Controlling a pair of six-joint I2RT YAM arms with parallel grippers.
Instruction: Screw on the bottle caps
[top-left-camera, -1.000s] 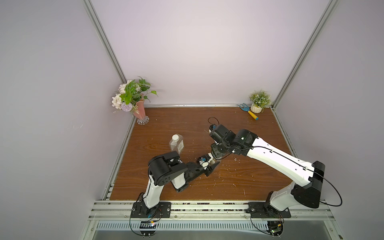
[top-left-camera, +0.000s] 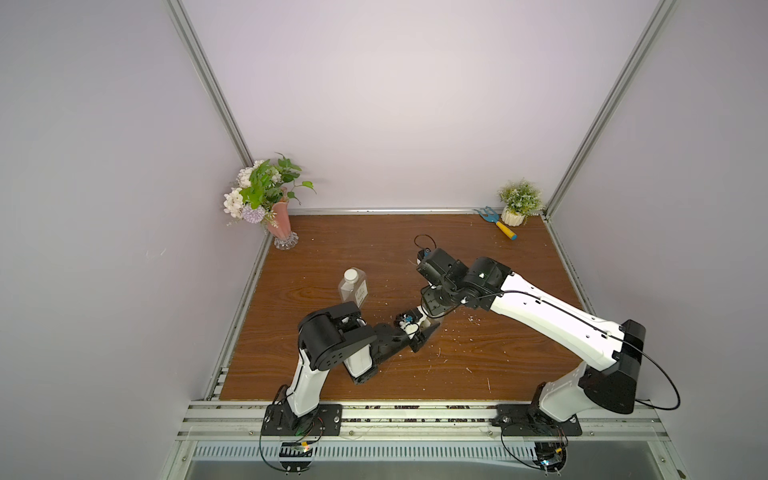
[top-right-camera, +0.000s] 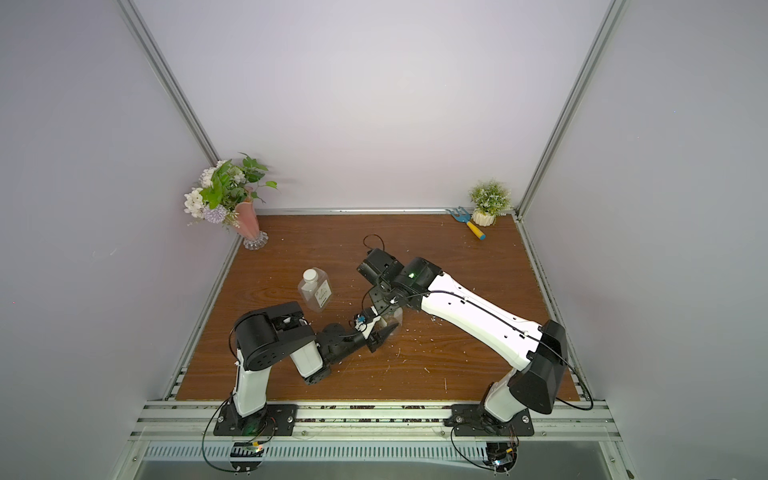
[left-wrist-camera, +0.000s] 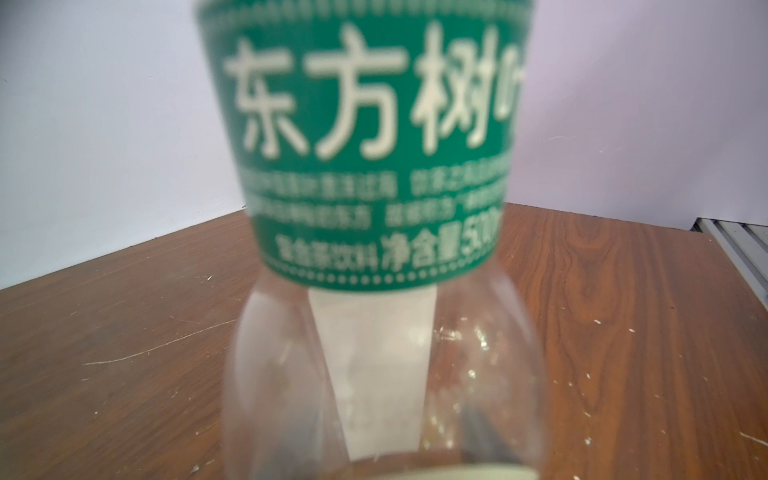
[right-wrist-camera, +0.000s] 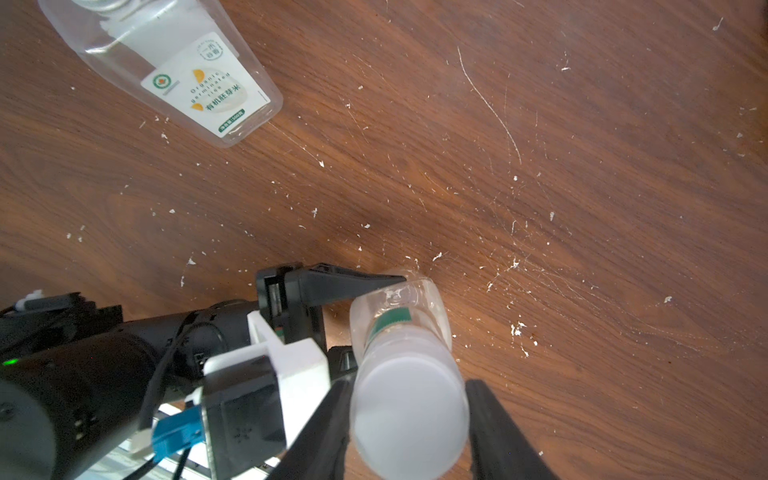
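A clear bottle with a green label (left-wrist-camera: 368, 112) fills the left wrist view, upright. In the right wrist view my left gripper is part open around that bottle's lower body, seen from above. Over its top my right gripper has blurred fingers either side of a white cap (right-wrist-camera: 408, 408); whether they press on it cannot be told. A second clear bottle with a white label (top-left-camera: 353, 289) stands on the wooden table to the left, its white cap (top-right-camera: 309, 275) on its top.
A pink vase with flowers (top-left-camera: 281, 217) stands at the back left. A potted plant (top-left-camera: 520, 200) and a small blue-and-yellow rake (top-left-camera: 504, 229) are at the back right. The back middle of the table (top-left-camera: 352, 236) is clear.
The right arm has shifted very slightly about the bottle's top. The left arm and the other bottle look unchanged.
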